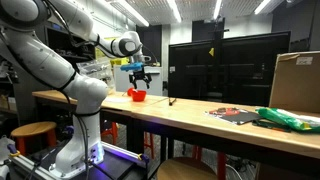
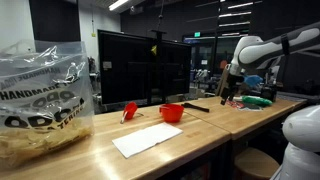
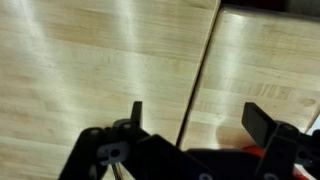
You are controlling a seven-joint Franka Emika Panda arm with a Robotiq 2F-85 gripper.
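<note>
My gripper is open in the wrist view, its two dark fingers wide apart with only bare wood showing between them. In the first exterior view the gripper (image 1: 139,82) hangs above the table, over a red bowl (image 1: 137,96); whether it is directly above cannot be told. A bit of red (image 3: 256,152) shows at the lower right of the wrist view, mostly hidden by the hand. The second exterior view has the red bowl (image 2: 172,113) on the table, a smaller red cup-like item (image 2: 130,109) to its left, and a white sheet (image 2: 147,139) nearer the camera.
A dark elongated object (image 2: 197,107) lies beside the bowl. A large clear food bag (image 2: 45,105) stands at the left end. Toward the other end are a green bag (image 1: 288,119) and a cardboard box (image 1: 297,83). A seam (image 3: 201,70) runs between the tabletops.
</note>
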